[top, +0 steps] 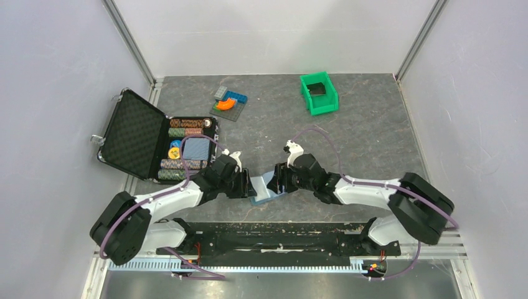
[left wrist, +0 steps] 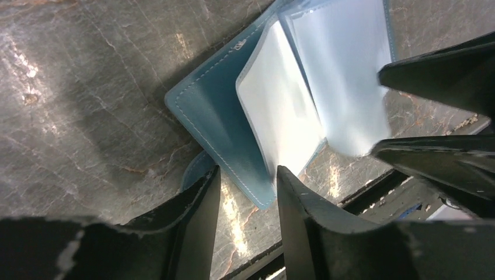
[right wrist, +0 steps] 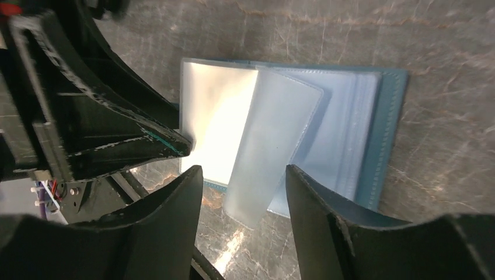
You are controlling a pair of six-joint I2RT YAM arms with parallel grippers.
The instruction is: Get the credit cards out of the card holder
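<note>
The blue card holder (top: 261, 200) lies spread open on the table between both grippers. Its blue cover (left wrist: 233, 140) has stitched edges, and pale translucent sleeves (right wrist: 219, 116) stand partly raised from it. In the right wrist view, a raised leaf (right wrist: 271, 131) reaches into the gap of my right gripper, whose fingers are apart. My left gripper also has its fingers apart, at the cover's lower corner; one fingertip is close to a white sleeve (left wrist: 283, 99), and contact is unclear. No separate credit card can be made out.
An open black case (top: 134, 134) with chips and a card deck stands at left. Toy blocks (top: 230, 103) and a green bin (top: 322, 107) sit farther back. The two grippers are close together. Bare table lies behind and right.
</note>
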